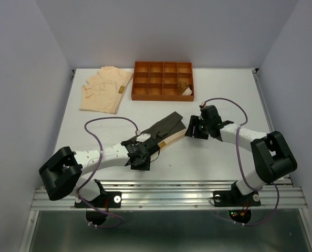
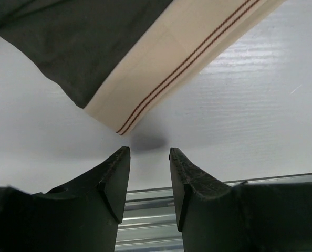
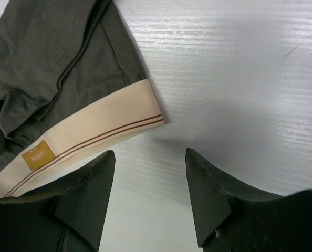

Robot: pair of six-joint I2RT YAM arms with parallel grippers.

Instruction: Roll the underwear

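The dark underwear (image 1: pixel 167 125) lies on the white table, its beige waistband (image 1: pixel 173 137) slanting along the front edge. Two red stripes run along the waistband (image 2: pixel 172 63) in the left wrist view, and a tan label (image 3: pixel 38 155) shows on it in the right wrist view. My left gripper is part open just in front of the waistband's left corner, nothing between its fingers. At the waistband's right end, my right gripper stands open and empty, a little short of the corner. The left arm hides the underwear's left part from above.
A brown compartment box (image 1: pixel 162 96) stands at the back, with a folded brown item (image 1: pixel 182 87) in one cell. Beige cloths (image 1: pixel 101 89) lie stacked at the back left. Bare table (image 1: pixel 224 84) extends on the right; a metal rail (image 1: pixel 166 187) borders the front.
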